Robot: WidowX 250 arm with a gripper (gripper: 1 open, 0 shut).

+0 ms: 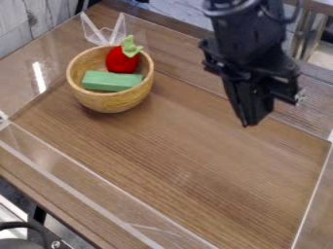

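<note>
A wooden bowl [97, 98] stands at the upper left of the table, holding a green block [112, 84] and a red fruit or vegetable [121, 61] with a green top. The black gripper [254, 92] hangs large and close to the camera at the upper right, right of the bowl and apart from it. Its lower end is in view, with nothing visible held; whether the fingers are open or shut is unclear.
The wooden tabletop [156, 185] is bare across the middle and front. A clear plastic item is partly visible behind the bowl, near the table's back left.
</note>
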